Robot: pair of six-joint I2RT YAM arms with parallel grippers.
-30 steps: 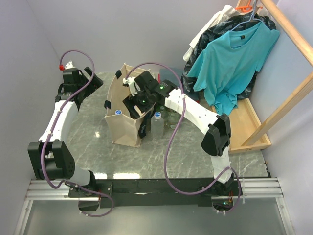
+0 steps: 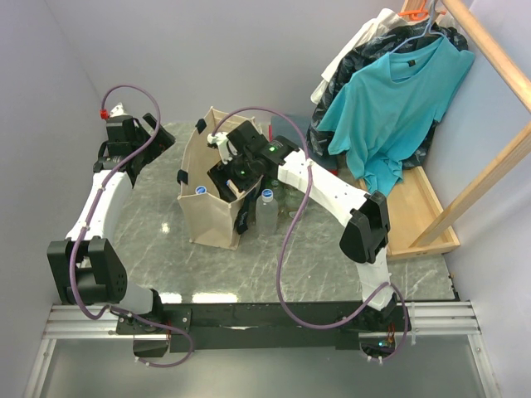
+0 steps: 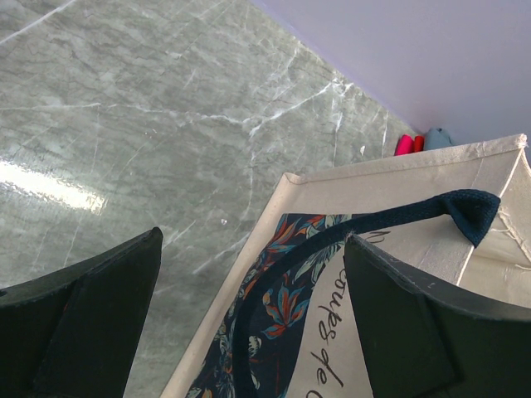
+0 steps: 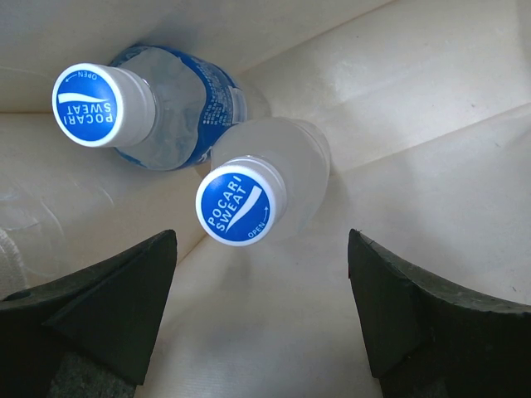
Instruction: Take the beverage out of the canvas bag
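Note:
The beige canvas bag stands mid-table. My right gripper is over its opening; in the right wrist view it is open, with two Pocari Sweat bottles below: one with a white cap just beyond the fingertips, another farther toward the upper left. My left gripper hangs open left of the bag; the left wrist view shows bare table and the bag's printed side between its fingers.
A clear bottle stands right of the bag, with other items behind. A wooden rack with hung shirts is at the right. The table front and left side are fairly clear.
The right arm has shifted very slightly over the bag; the left arm and bag look unchanged.

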